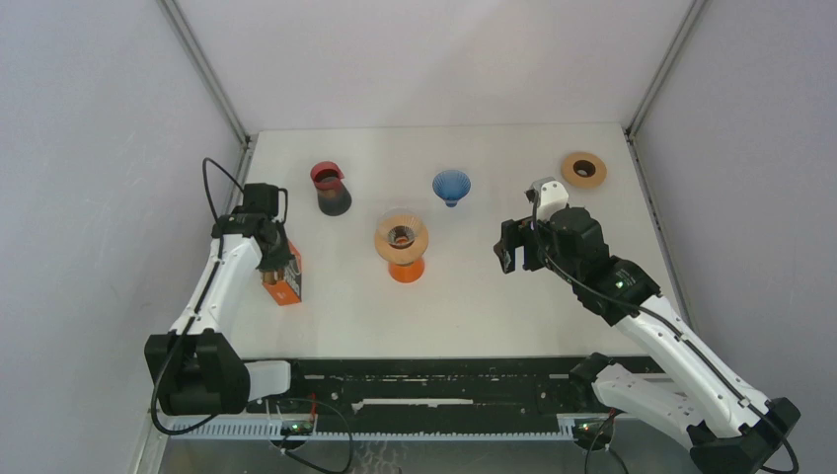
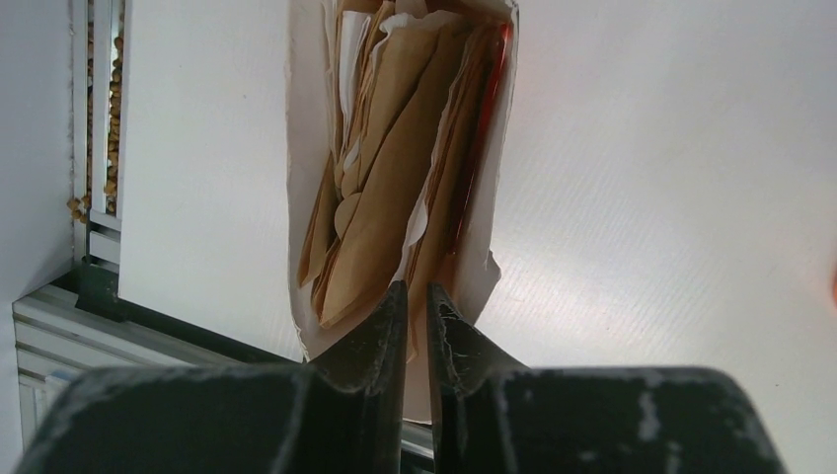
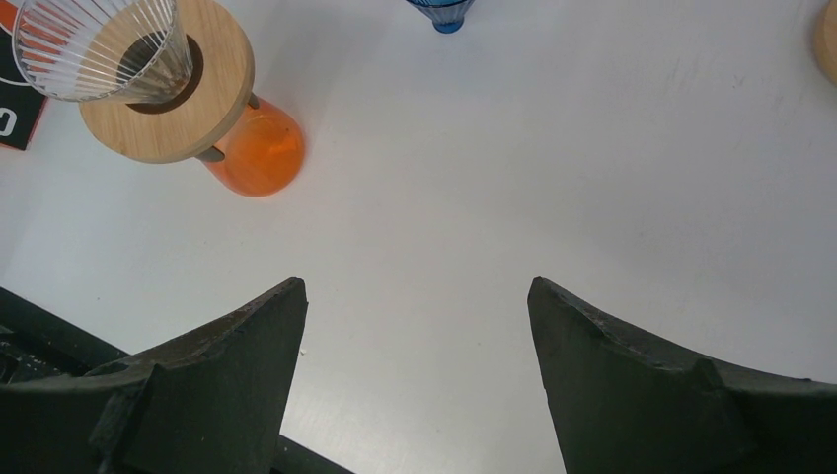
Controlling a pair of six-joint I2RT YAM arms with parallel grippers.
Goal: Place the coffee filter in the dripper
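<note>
Brown paper coffee filters (image 2: 393, 168) stand packed in an open-topped box (image 2: 495, 168), whose orange side (image 1: 286, 289) shows at the left of the top view. Over the box's near end is my left gripper, open by a narrow gap. Filter edges and box wall show beyond its fingertips; whether a filter lies between them is hard to tell. A clear ribbed dripper (image 3: 104, 49) sits in a wooden ring on an orange-based stand (image 3: 259, 148) near the table's middle. Right of that stand, my right gripper hangs open and empty above bare table.
A blue dripper (image 1: 451, 185) stands behind and right of the orange stand. At the back left is a dark jug with a red top (image 1: 332, 189). Another wooden ring (image 1: 583, 169) lies at the back right. The table's front middle is clear.
</note>
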